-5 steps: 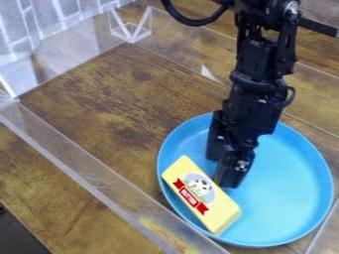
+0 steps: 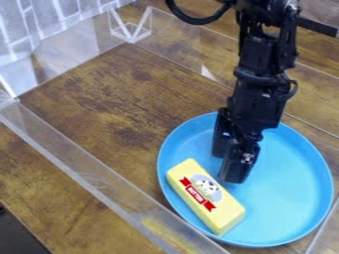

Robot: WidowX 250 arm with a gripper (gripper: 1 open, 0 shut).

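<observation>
A blue round plate (image 2: 284, 198) lies on the wooden table. On its left front part rests a yellow block (image 2: 207, 198) with a red-and-white label, like a butter pack. My black gripper (image 2: 236, 164) reaches down from the top over the back of the plate, behind and to the right of the block, apart from it. It is open, with nothing seen between its dark fingers, though they are hard to make out.
Bare wood (image 2: 106, 109) spreads to the left of the plate. Clear plastic walls run along the left and bottom edges, and a pale clear panel stands at the top left.
The yellow block has shifted slightly to the right and turned a little since a second ago. The gripper has moved only slightly.
</observation>
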